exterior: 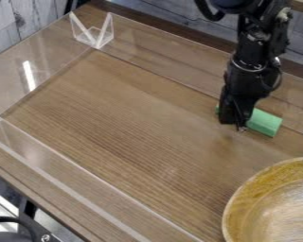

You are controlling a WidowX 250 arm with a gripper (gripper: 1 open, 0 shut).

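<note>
My black gripper (pixel 237 117) reaches down from the top right to just above the wooden table (pixel 116 123). A green block (pixel 260 124) lies on the table at the right, directly behind and beside the fingertips and partly hidden by them. The fingers look close together; whether anything is between them is hard to see.
A large tan bowl (pixel 271 203) fills the lower right corner. A clear plastic piece (pixel 92 30) stands at the back left. The middle and left of the table are clear.
</note>
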